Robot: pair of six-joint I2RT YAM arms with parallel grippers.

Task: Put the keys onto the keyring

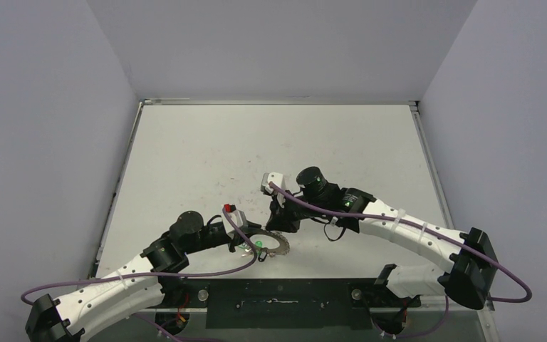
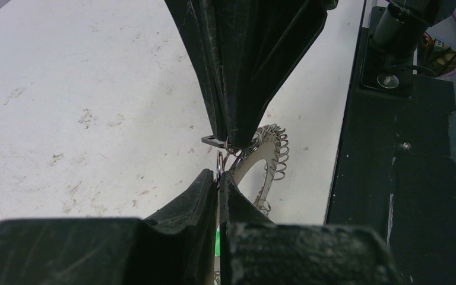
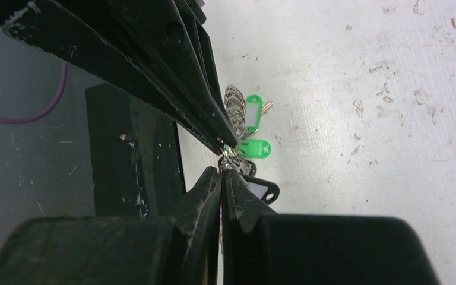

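Observation:
A metal keyring (image 1: 285, 242) with coiled rings (image 2: 279, 142) lies low over the table, with green tags (image 3: 253, 148) and a black tag (image 3: 261, 189) beside it. My left gripper (image 1: 255, 228) is shut on a thin metal piece, a small wire ring seen edge-on, pointing up at the coils. My right gripper (image 1: 274, 226) is shut, with a small thin metal piece at its tips, too small to identify. The two grippers' fingertips nearly meet at the ring, each partly hiding it from the other.
The white table (image 1: 206, 149) is clear behind the arms. Its front edge borders a dark strip (image 1: 285, 306) just below the keyring. Grey walls stand at the sides and back, and purple cables run along both arms.

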